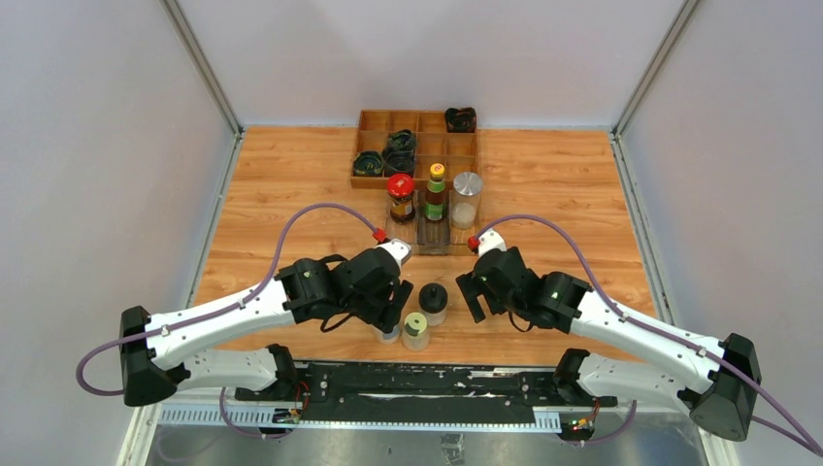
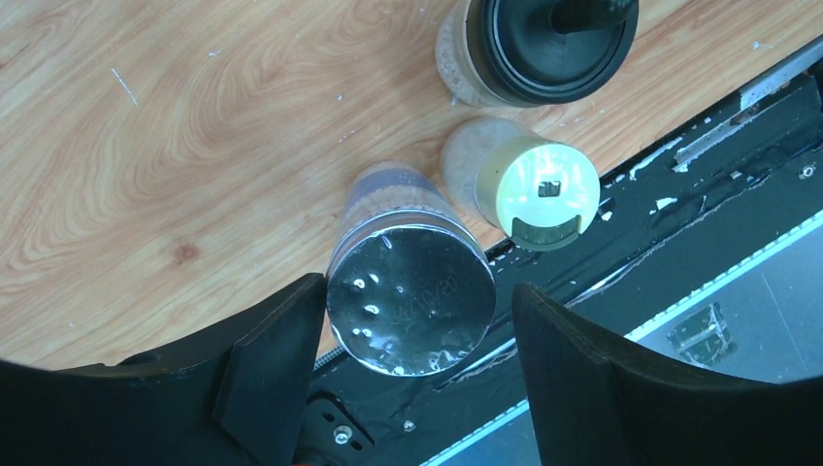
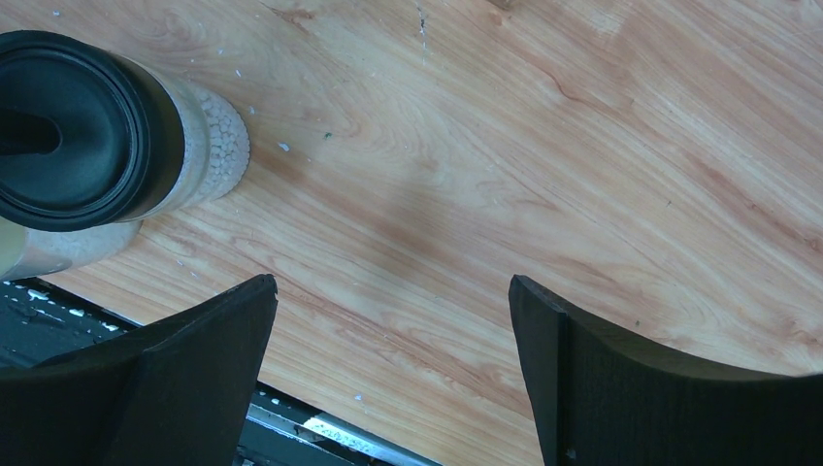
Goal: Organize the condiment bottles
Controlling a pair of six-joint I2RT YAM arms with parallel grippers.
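A silver-topped jar [image 2: 410,296] stands between the fingers of my open left gripper [image 1: 392,309]; in the top view the arm largely hides it. Beside it are a pale-green-capped shaker [image 1: 415,330] and a black-lidded jar [image 1: 433,302]. My right gripper [image 1: 473,297] is open and empty over bare wood, right of the black-lidded jar. Farther back, a red-lidded jar [image 1: 401,199], a yellow-capped bottle [image 1: 436,192] and a tall silver-lidded jar [image 1: 466,199] stand on a clear divided rack [image 1: 433,248].
A wooden compartment tray [image 1: 464,155] with dark dishes is at the back. The table is free at both sides. A black edge strip [image 1: 437,383] runs along the front, close in front of the shakers.
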